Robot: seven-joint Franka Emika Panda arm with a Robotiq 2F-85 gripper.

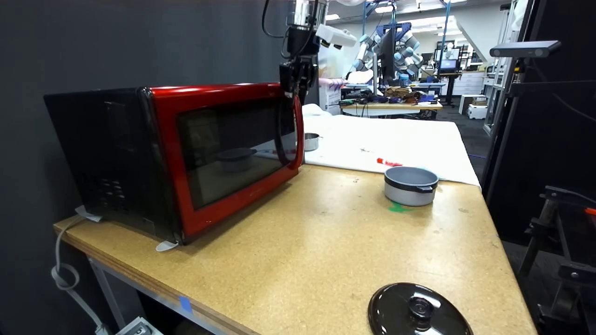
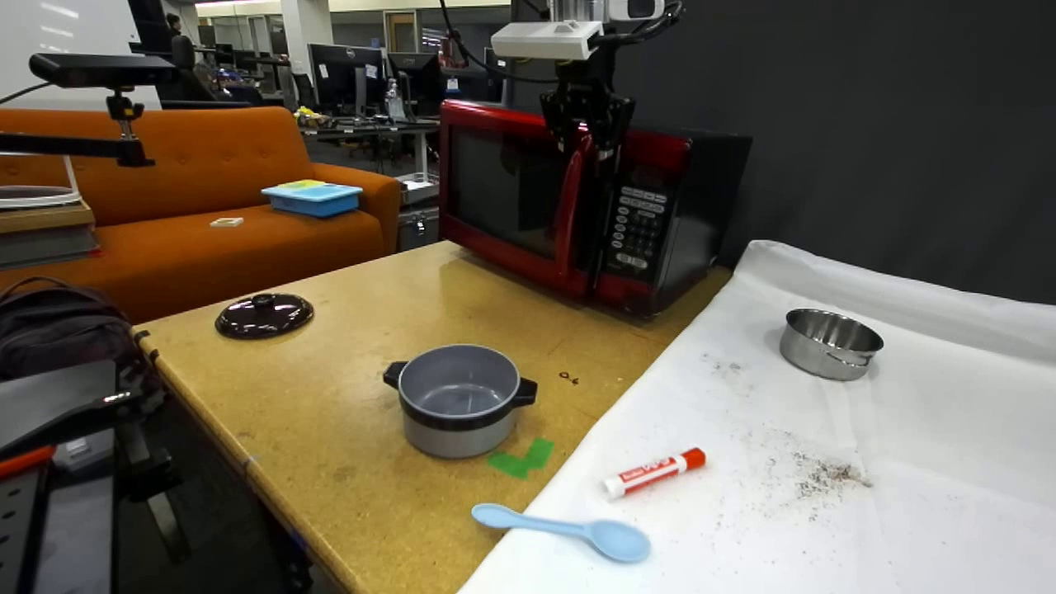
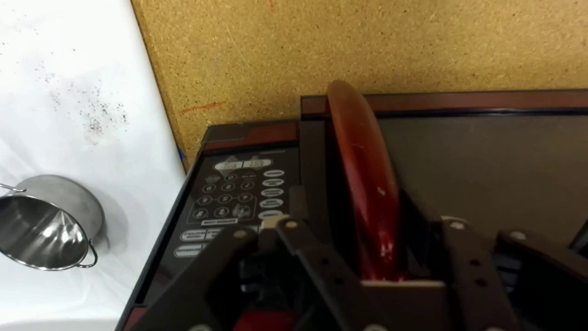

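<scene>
The red and black microwave (image 1: 240, 150) stands with its door slightly open at the back of the wooden table. Its curved red handle (image 3: 366, 176) runs between the two fingers of my gripper in the wrist view. One finger is on the keypad side, the other on the window side, and the fingers stand part open around the upper part of the handle. In exterior view 2 my gripper (image 2: 590, 147) points down at the top of the handle (image 2: 571, 209). Whether either finger touches the handle cannot be told.
A grey pot (image 2: 459, 401) and its dark lid (image 2: 264, 316) sit apart on the table. On the white cloth are a steel pan (image 2: 829, 345), a red marker (image 2: 655, 472) and a blue spoon (image 2: 569, 528). Bare table lies before the microwave door.
</scene>
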